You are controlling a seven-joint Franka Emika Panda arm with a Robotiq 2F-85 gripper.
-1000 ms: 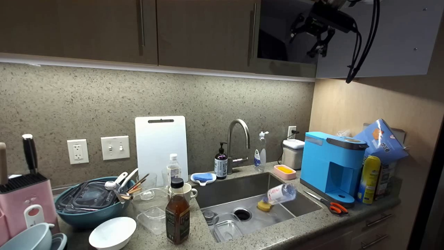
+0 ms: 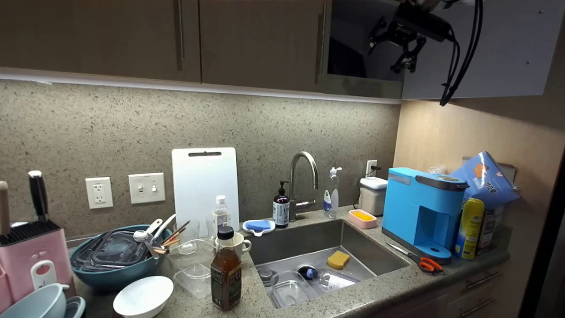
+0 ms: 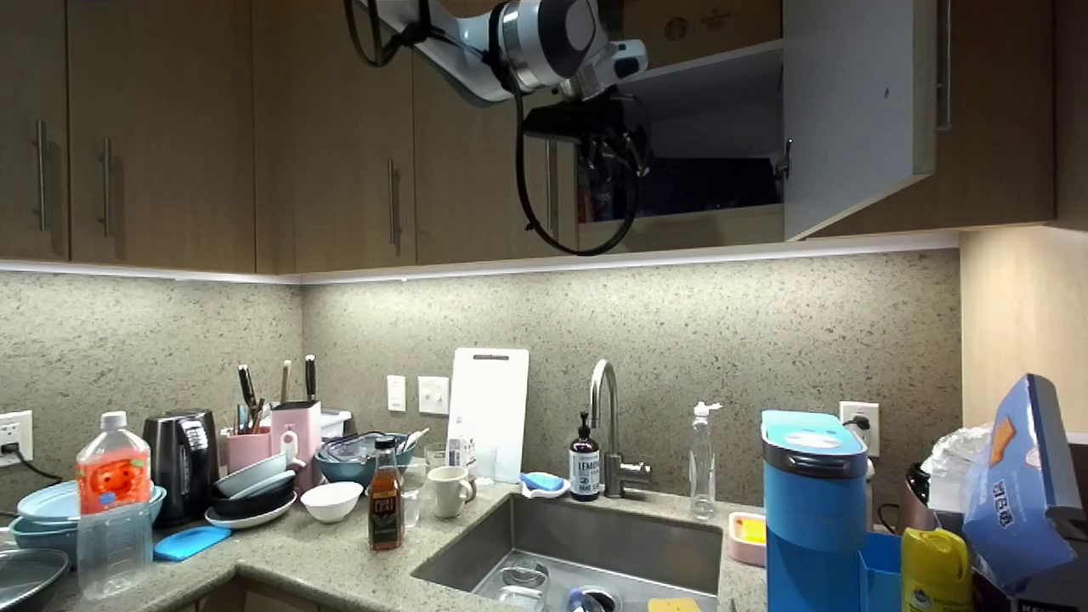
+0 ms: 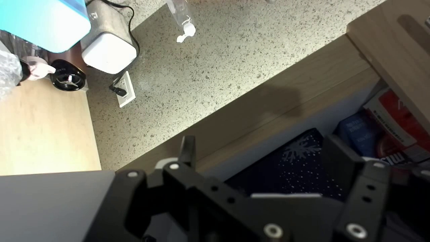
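My gripper [image 2: 389, 57] is open with nothing between its fingers, high in front of the open upper cabinet at the right. In the wrist view one dark finger [image 4: 187, 151] shows at the left and the other at the right, well apart. Beyond them in the cabinet is a dark blue box with a snowflake print [image 4: 296, 161]. Down in the sink [image 2: 365, 249] lies a clear plastic bottle [image 2: 339, 282], on its side, with its blue cap near the drain. A yellow sponge [image 2: 338, 259] rests behind it on the sink floor.
The opened cabinet door [image 3: 857, 112] stands to the right of my arm. Below, the counter holds a blue coffee machine [image 2: 423, 206], orange-handled scissors [image 2: 427, 264], a soap bottle [image 2: 281, 206] and a sauce bottle [image 2: 226, 270]. A tall faucet [image 2: 304, 180] rises behind the sink.
The clear bottle, tilted above the sponge at the sink's right a second ago, now lies lower and farther left on the sink floor. My gripper looks unmoved and open in both frames.
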